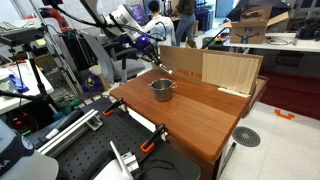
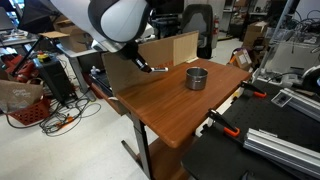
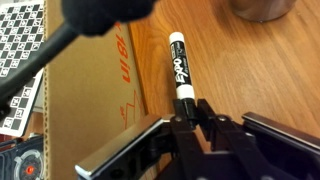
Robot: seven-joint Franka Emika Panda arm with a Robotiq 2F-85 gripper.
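Observation:
A white EXPO marker (image 3: 181, 62) with a black end sticks out ahead of my gripper, which is shut on its black end. In the first exterior view the marker (image 1: 167, 71) is small and pale, just behind the metal pot (image 1: 161, 91). The second exterior view has the marker (image 2: 156, 69) level with the cardboard panel and apart from the pot (image 2: 197, 78). Only the pot's lower side (image 3: 262, 8) shows at the top right in the wrist view. I cannot tell whether anything is inside it.
Cardboard panels (image 1: 226, 71) stand along the back edge of the wooden table (image 1: 205, 115). A cardboard side (image 3: 90, 90) runs close on the left in the wrist view. The table's front and right parts are clear.

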